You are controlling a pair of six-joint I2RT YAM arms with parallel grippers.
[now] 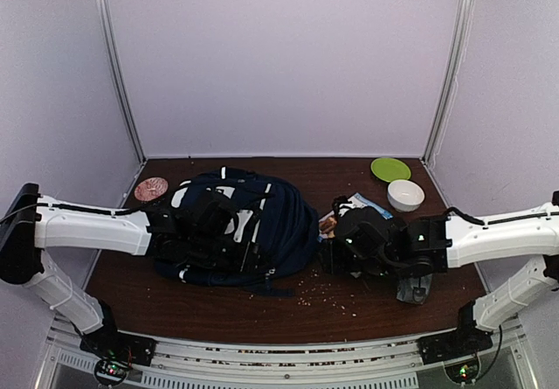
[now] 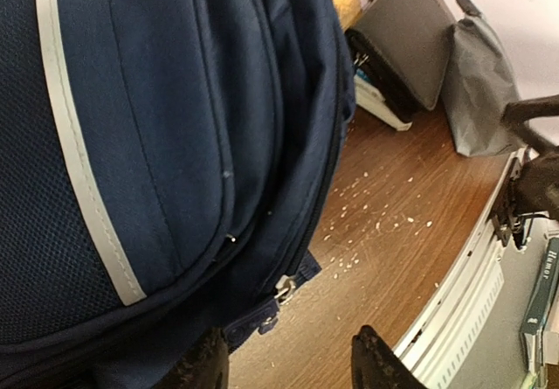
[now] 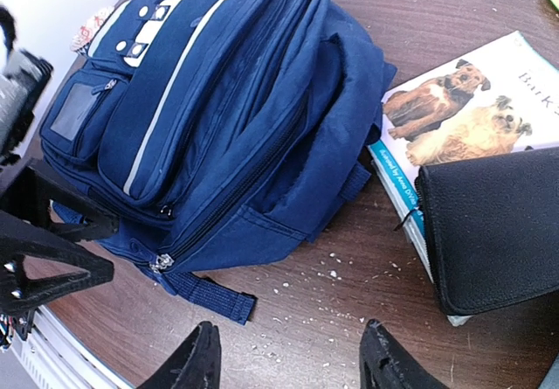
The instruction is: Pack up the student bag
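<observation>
A navy backpack (image 1: 288, 223) (image 3: 201, 109) lies on the left half of the table, its zipper pull and strap at the front right corner. My left gripper is open above that front corner, nothing between its fingers. My right gripper is open over the table right of the bag, facing a picture book (image 3: 463, 109) with a black pouch (image 3: 489, 232) on it. A grey bag (image 2: 480, 92) stands at the table's front right.
A green plate (image 1: 390, 169) and white bowl (image 1: 405, 195) are at the back right, a pink dish (image 1: 151, 189) at the back left. Crumbs lie on bare wood (image 1: 323, 310) at the front middle.
</observation>
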